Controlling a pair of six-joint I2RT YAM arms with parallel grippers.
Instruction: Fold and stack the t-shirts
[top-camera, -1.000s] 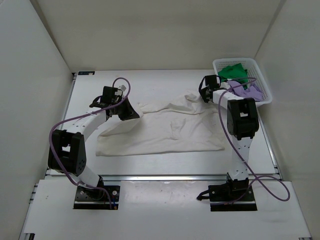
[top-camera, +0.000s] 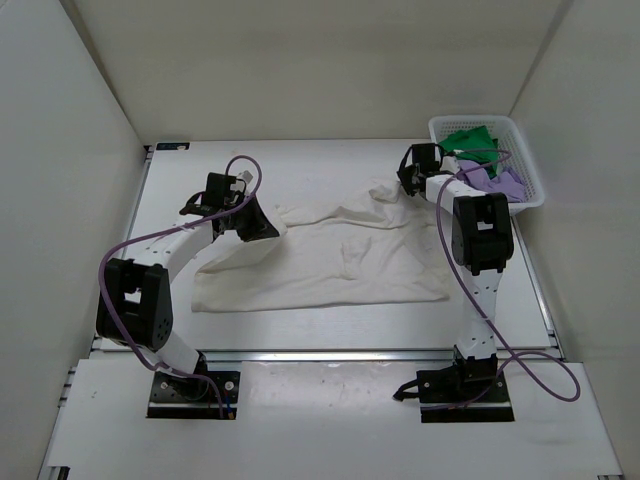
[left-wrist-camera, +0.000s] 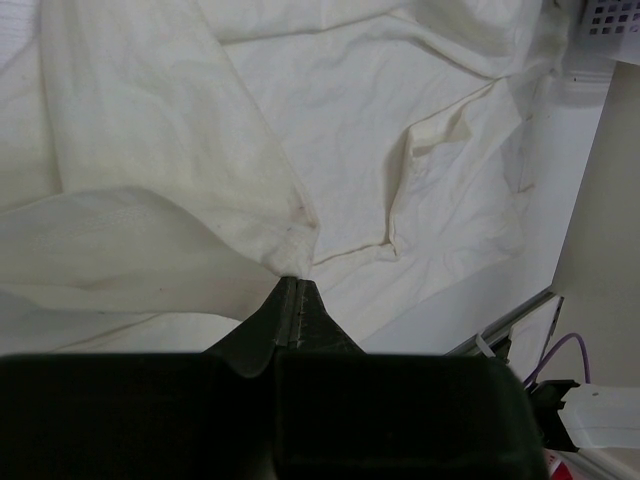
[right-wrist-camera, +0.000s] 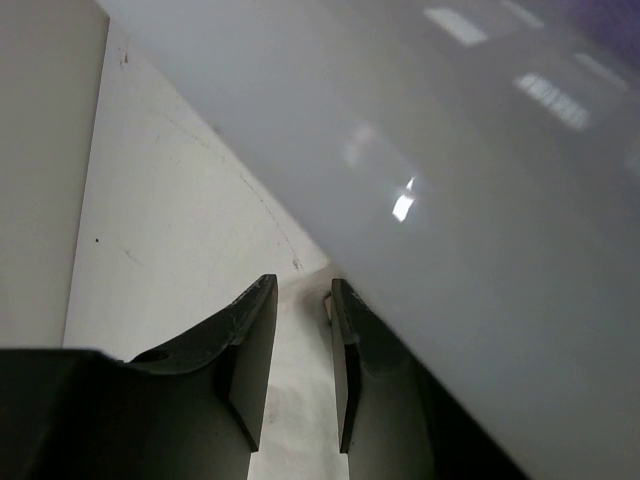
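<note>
A cream-white t-shirt (top-camera: 310, 272) is spread over the middle of the table, creased, its upper edge rumpled. At its left part my left gripper (top-camera: 277, 234) is shut; in the left wrist view a raised fold of the shirt (left-wrist-camera: 265, 225) runs into the closed fingertips (left-wrist-camera: 285, 302). By the shirt's upper right corner, against the basket's left side, is my right gripper (top-camera: 403, 182). The right wrist view shows its fingers (right-wrist-camera: 258, 320) apart, with a clear gap and pale surface behind. Whether cloth touches them there is hard to tell.
A white basket (top-camera: 437, 128) holding a green cloth (top-camera: 470, 143) and a purple cloth (top-camera: 503, 186) stands at the back right; its wall (right-wrist-camera: 400, 220) crowds the right gripper. Bare table lies at the back left and along the front.
My right gripper has shifted slightly toward the back of the table, and the basket has slid a little to the right. The left arm and the shirt look unmoved.
</note>
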